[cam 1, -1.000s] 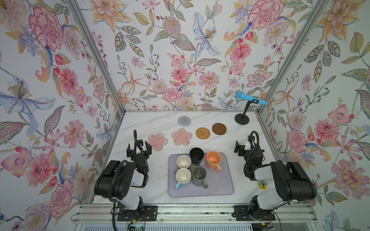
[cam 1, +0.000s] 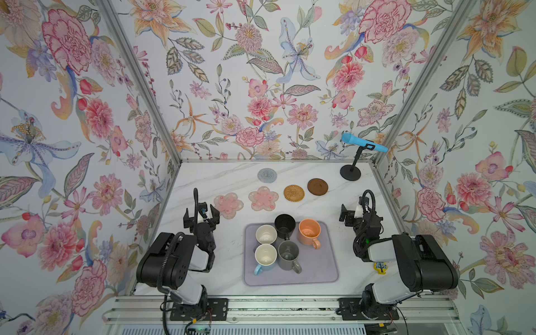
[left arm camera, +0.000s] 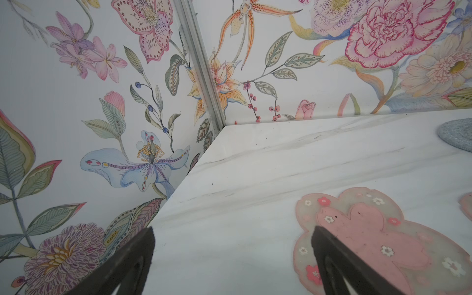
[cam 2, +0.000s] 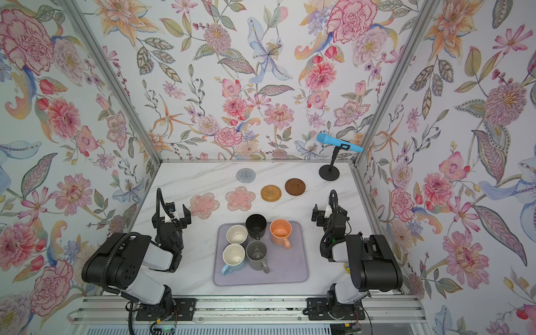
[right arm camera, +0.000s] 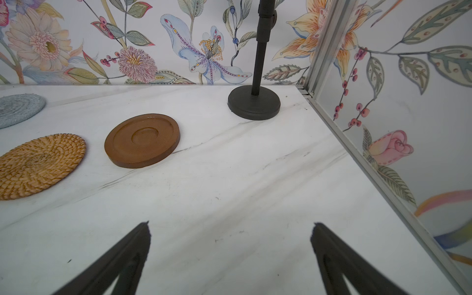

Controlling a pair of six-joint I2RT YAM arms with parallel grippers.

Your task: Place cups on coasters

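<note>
Several cups crowd a lavender tray [cam 1: 321, 273]: a black cup [cam 1: 284, 226], an orange cup [cam 1: 309, 231], a grey cup [cam 1: 288, 254], a white cup [cam 1: 266, 235], and a white-lined cup with a blue handle [cam 1: 265, 256]. Behind the tray lie bare coasters: two pink flower coasters, one left [cam 1: 228, 205] and one right [cam 1: 263, 198], a woven coaster [cam 1: 293, 193], a brown coaster [right arm camera: 142, 140], and a grey-blue coaster [cam 1: 267, 175]. Left of the tray, my left gripper is open and empty, near the left pink coaster. My right gripper stands open and empty over bare table, right of the tray.
At the back right stands a blue microphone [cam 1: 364, 141] on a black stand [cam 1: 350, 172]. A small yellow item [cam 1: 380, 268] lies beside the right arm. Patterned walls close in the left, right and back. The table's back left is clear.
</note>
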